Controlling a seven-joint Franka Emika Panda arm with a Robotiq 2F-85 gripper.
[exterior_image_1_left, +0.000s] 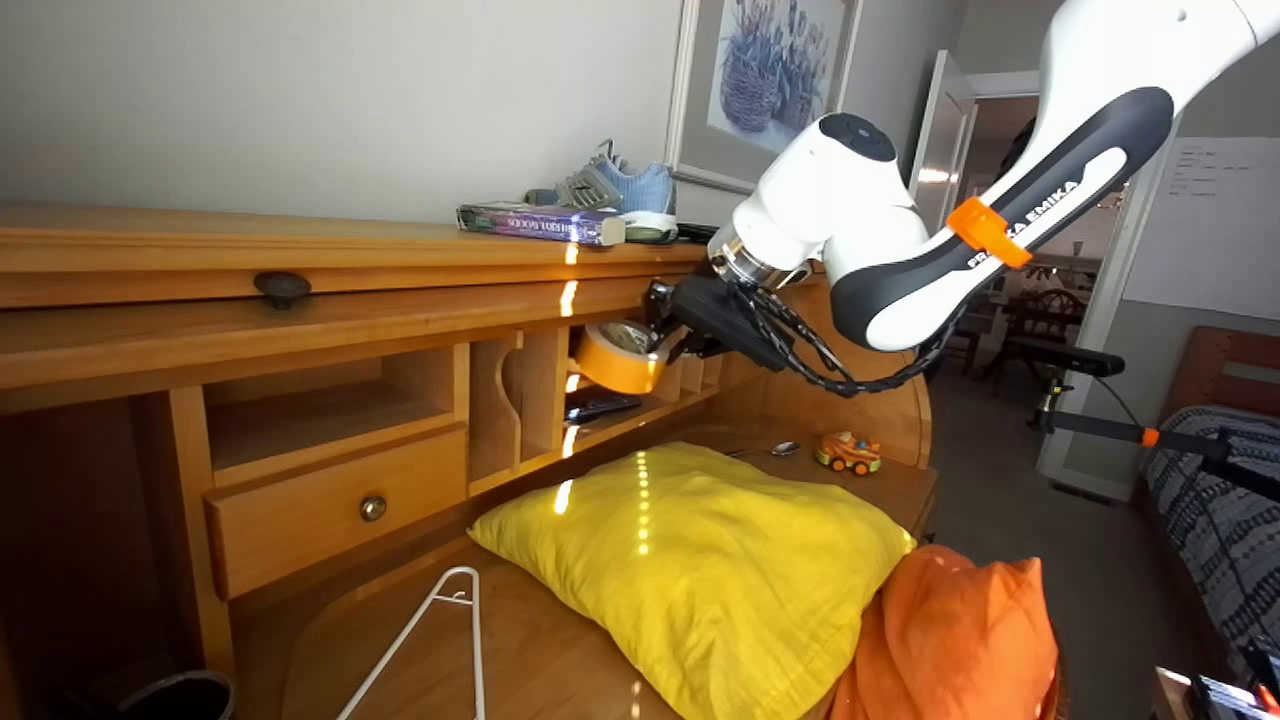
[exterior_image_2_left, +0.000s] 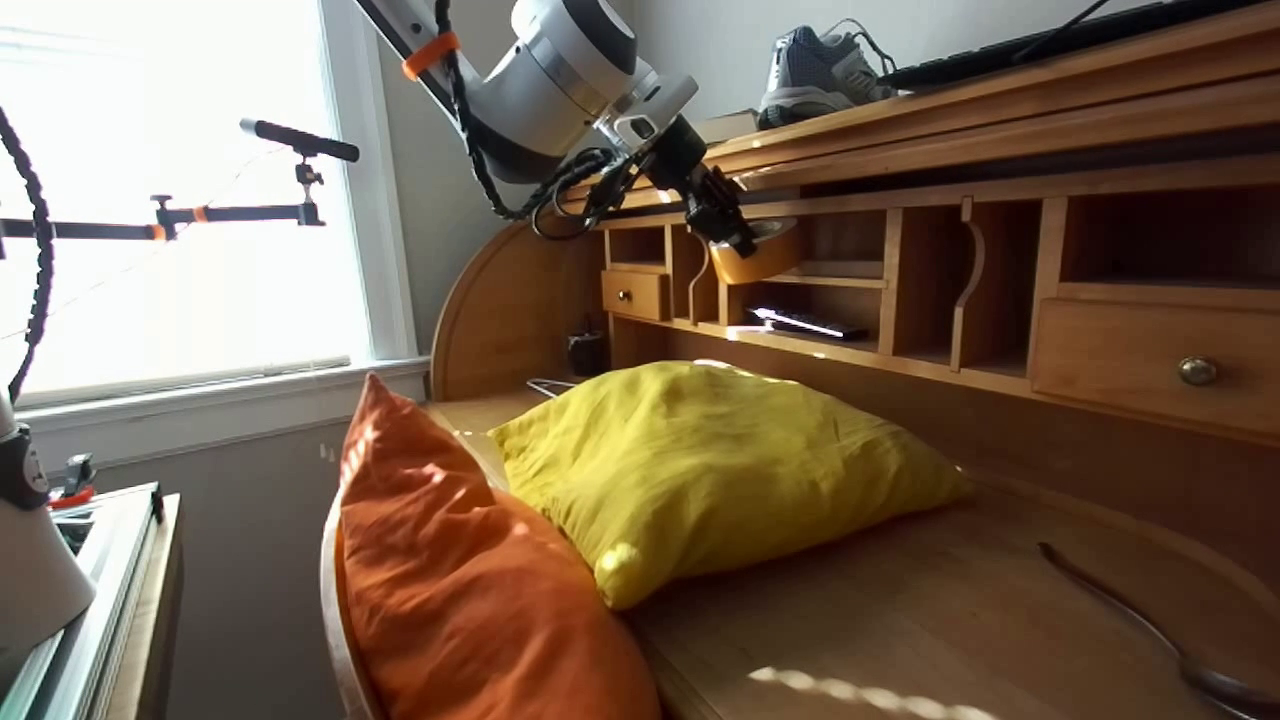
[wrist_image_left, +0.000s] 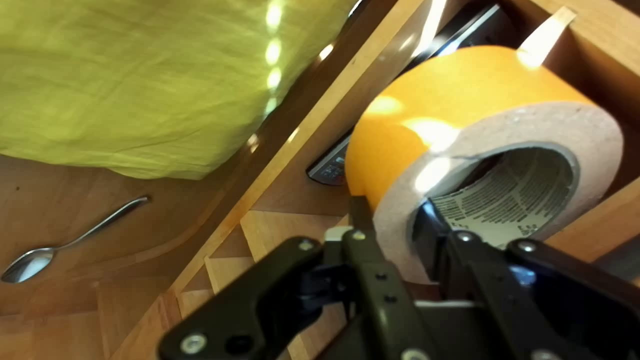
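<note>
A wide roll of orange-yellow tape (wrist_image_left: 456, 90) with a pale cardboard core tilts at the mouth of the desk's middle cubby. My gripper is shut on its near wall, one finger outside the roll and the other inside the core. In the first exterior view the tape roll (exterior_image_1_left: 619, 364) hangs in front of the upper shelf, above the lower slot. From the other side, the gripper (exterior_image_2_left: 744, 238) reaches down to the tape roll (exterior_image_2_left: 768, 254) by the cubby. Whether the roll touches the shelf board cannot be told.
Dark remotes (exterior_image_2_left: 806, 322) lie in the slot below. Thin wooden dividers flank the cubby (exterior_image_2_left: 840, 246). A yellow pillow (exterior_image_1_left: 702, 552) fills much of the desktop, with an orange pillow (exterior_image_1_left: 960, 636) at its edge. A spoon (wrist_image_left: 72, 240) and a toy car (exterior_image_1_left: 849, 452) lie to one side.
</note>
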